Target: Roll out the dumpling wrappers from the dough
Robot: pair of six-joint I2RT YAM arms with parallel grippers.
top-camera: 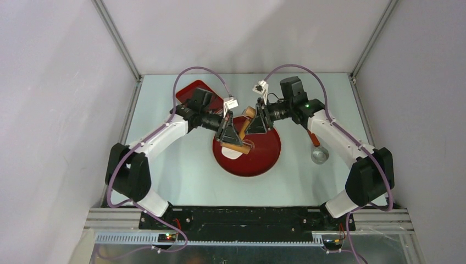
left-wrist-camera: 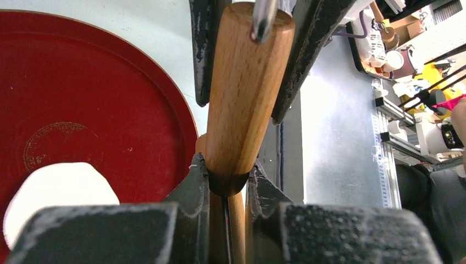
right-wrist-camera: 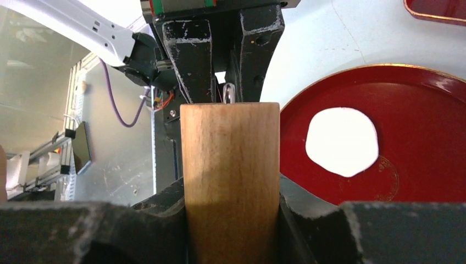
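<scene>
A wooden roller (top-camera: 236,147) with a wooden handle (left-wrist-camera: 247,88) is held over the red plate (top-camera: 258,160). My left gripper is shut on the roller's wood, and my right gripper is also shut on it, the wooden piece filling the space between its fingers. In the top view both grippers meet above the plate's middle. A flat white round of dough (right-wrist-camera: 340,140) lies on the plate, partly hidden by the roller in the top view.
A red tray (top-camera: 192,88) is at the back left, behind my left arm. A metal scoop (top-camera: 320,154) with an orange handle lies right of the plate. The front of the table (top-camera: 242,192) is clear.
</scene>
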